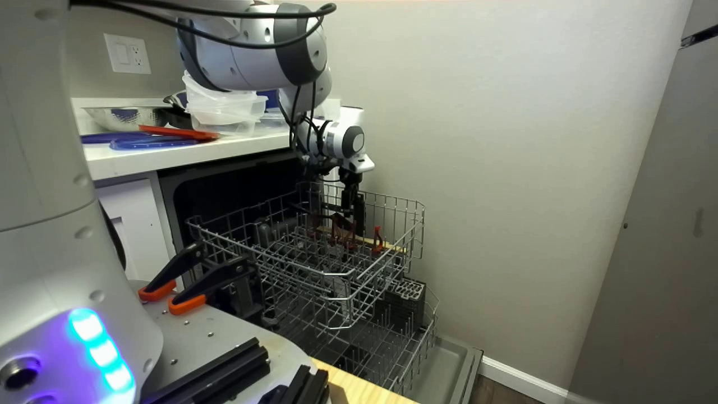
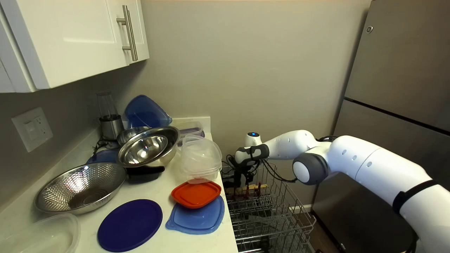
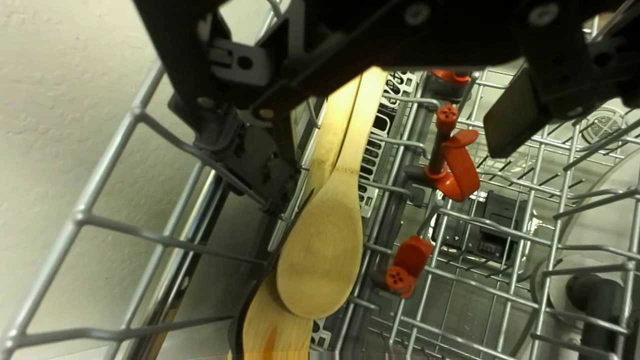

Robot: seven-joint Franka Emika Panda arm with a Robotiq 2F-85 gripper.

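Observation:
My gripper is open over the upper dishwasher rack (image 1: 306,266), with its fingers spread across the wooden spoons in the wrist view. One finger (image 3: 255,153) stands at the rack's outer wire wall; the other (image 3: 513,117) is over the rack's inner side, past the red clips. A wooden spoon (image 3: 321,252) lies face up, partly over another wooden utensil (image 3: 273,324). Their handles run up the view and pass out of sight behind the gripper's dark linkage. Nothing is held.
Red clips (image 3: 459,165) stand on the rack beside the spoons. A wall (image 3: 72,78) runs close along the rack's outer side. Below is the lower rack with a cutlery basket (image 1: 404,303). Bowls, lids and plastic containers (image 2: 200,156) crowd the counter (image 2: 177,240).

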